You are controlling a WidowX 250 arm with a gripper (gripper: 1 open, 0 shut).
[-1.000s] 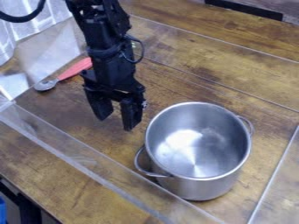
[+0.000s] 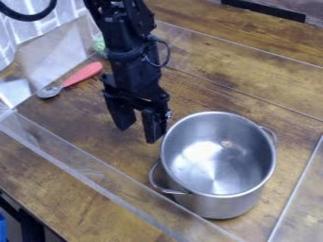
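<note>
My black gripper [image 2: 138,119] is low over the wooden table, just left of the steel pot [image 2: 218,154], its two fingers apart with nothing visible between them. The pot stands upright and empty at the right front, one handle toward the near left, the other at the back right. A spoon with a pink-red handle [image 2: 82,75] lies at the left, behind and left of the gripper.
A clear plastic barrier [image 2: 101,180] runs along the near left, and another clear panel is at the far right. A pale sheet [image 2: 19,85] and a green item are at the upper left. The back right of the table [image 2: 252,66] is bare.
The pot has shifted slightly to the right. The gripper has moved slightly to the right, uncovering more of the pink-handled spoon.
</note>
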